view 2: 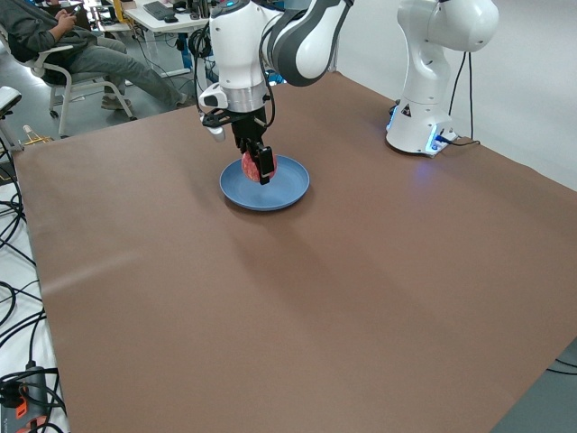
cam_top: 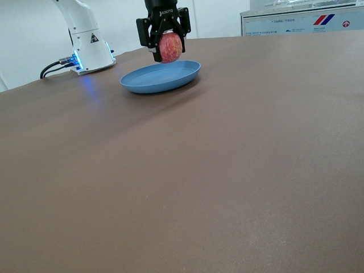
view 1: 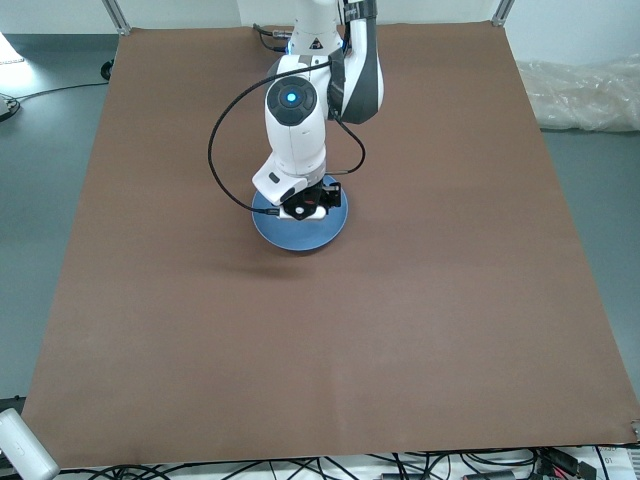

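My black gripper (cam_top: 166, 42) is shut on a red apple (cam_top: 170, 48), held just over a blue plate (cam_top: 136, 82) in the top view. In the right view the gripper (view 2: 259, 162) and apple (view 2: 248, 166) are above the middle of the same plate (view 2: 275, 194). In the left view the wrist (view 1: 305, 200) covers the apple and part of the plate (view 1: 300, 238).
The brown table (view 1: 330, 350) is clear around the plate. The base of my white arm (view 2: 419, 108) stands at the table's edge in the right view. Cables (view 2: 18, 307) lie along the outer edge.
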